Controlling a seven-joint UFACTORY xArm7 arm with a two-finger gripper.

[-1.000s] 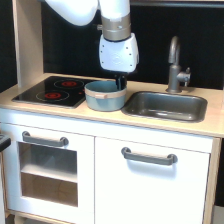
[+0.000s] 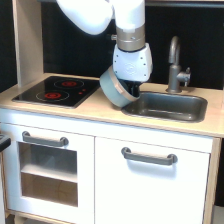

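A grey-blue pot point(image 2: 113, 88) hangs steeply tilted between the stove and the sink, its lower end close to the counter. At its right side, my gripper point(image 2: 133, 88) is shut on the pot, seemingly by the rim. The dark fingers are small and partly hidden against the black background. From this side I cannot see into the pot.
A steel sink point(image 2: 165, 114) lies open to the right of the pot, with a tall dark faucet point(image 2: 175, 65) behind it. To the left is a black stove point(image 2: 58, 91) with red-ringed burners, its top clear. Wooden counter point(image 2: 85, 116) runs along the front.
The pot was upright on the counter with the gripper at its right rim. Now it is raised and tipped steeply, and arm and pot have shifted right toward the sink.
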